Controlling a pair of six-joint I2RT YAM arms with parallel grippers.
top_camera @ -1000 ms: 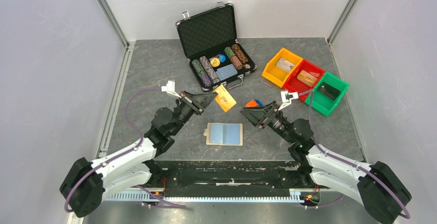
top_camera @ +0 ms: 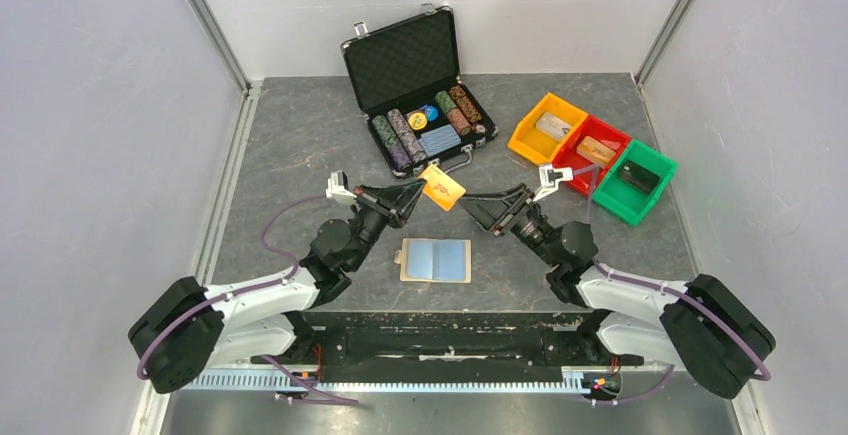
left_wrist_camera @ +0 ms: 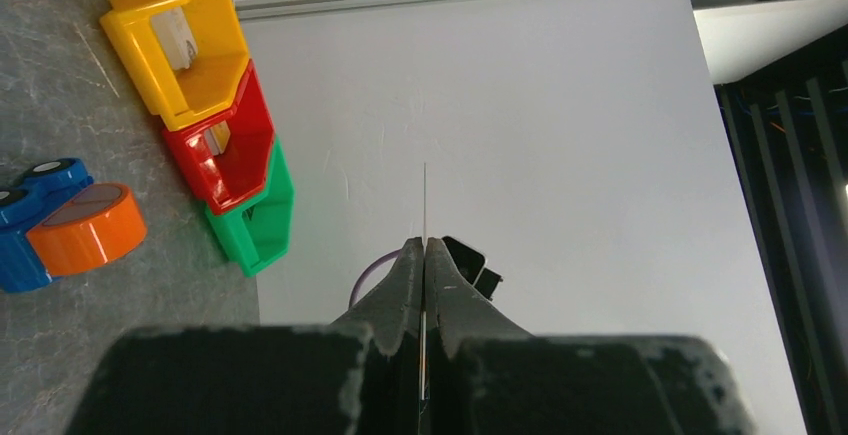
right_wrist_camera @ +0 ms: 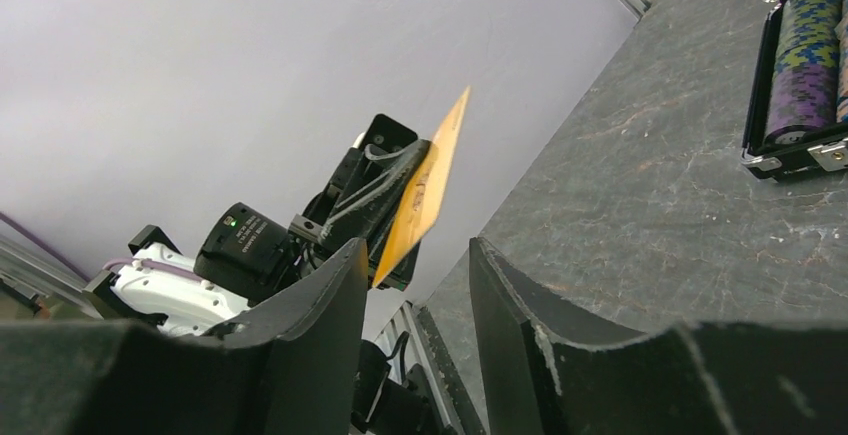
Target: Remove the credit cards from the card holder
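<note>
A yellow-orange card (top_camera: 441, 187) is pinched at one end by my left gripper (top_camera: 422, 182), which is shut on it above the table. Edge-on in the left wrist view, the card (left_wrist_camera: 425, 200) is only a thin line rising from the fingertips. Facing it from the right, my right gripper is part open; the card (right_wrist_camera: 425, 195) shows beyond its fingers, with the gap between them clear. The card holder (top_camera: 436, 261) lies spread open on the table in front of both arms, its bluish clear sleeves showing.
At the back stands an open black case (top_camera: 430, 125) of poker chips. Yellow (top_camera: 530, 140), red (top_camera: 570, 160) and green bins (top_camera: 635, 210) sit at the right. An orange tape roll (left_wrist_camera: 90, 230) and a blue toy car (left_wrist_camera: 25, 265) are beside each other in the left wrist view.
My left gripper has carried the card slightly right. My right gripper has come left and a little toward the back, closing the distance to the card. The card holder stays put.
</note>
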